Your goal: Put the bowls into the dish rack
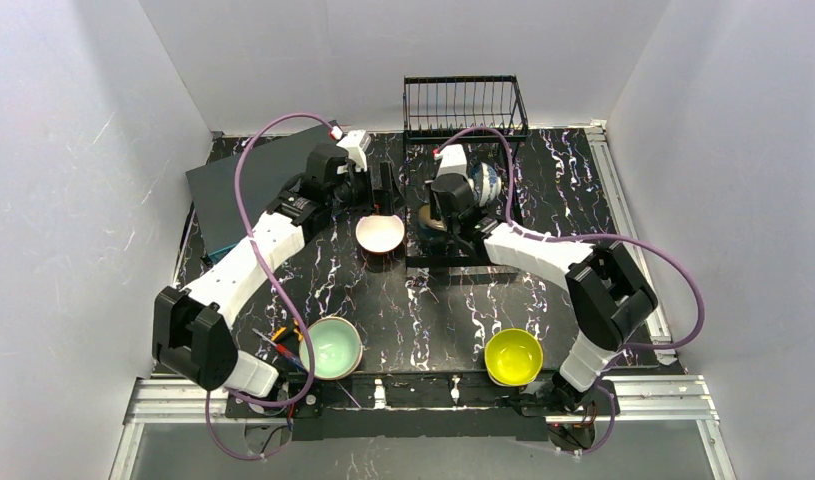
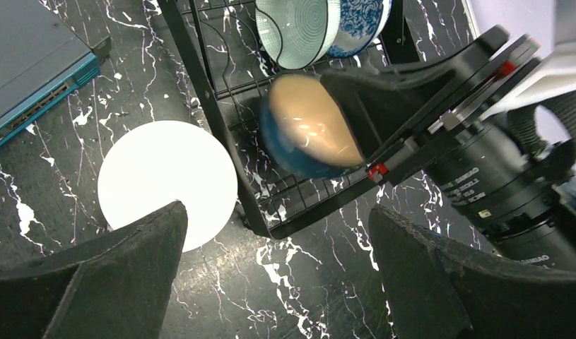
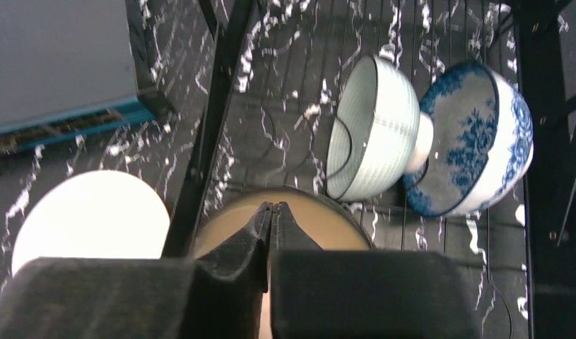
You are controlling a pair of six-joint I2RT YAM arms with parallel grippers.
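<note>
In the left wrist view a tan bowl with a blue outside [image 2: 292, 148] sits blurred in the front of the dish rack [image 1: 461, 261]. My right gripper is shut over this bowl, nothing visible between its fingers; whether it touches the bowl I cannot tell. Behind it, a pale green bowl [image 3: 384, 131] and a blue-and-white bowl [image 3: 475, 141] stand on edge in the rack. A white bowl [image 1: 380, 233] rests on the counter left of the rack. Above and behind it hangs my left gripper [image 1: 385, 188], open and empty. A mint bowl [image 1: 332, 348] and a yellow-green bowl [image 1: 513, 357] lie near the front edge.
A dark grey box with a teal edge [image 1: 248, 190] occupies the back left. Tools [image 1: 283, 345] lie beside the mint bowl. The rack's raised back grid [image 1: 461, 105] stands near the back wall. The counter's middle front is clear.
</note>
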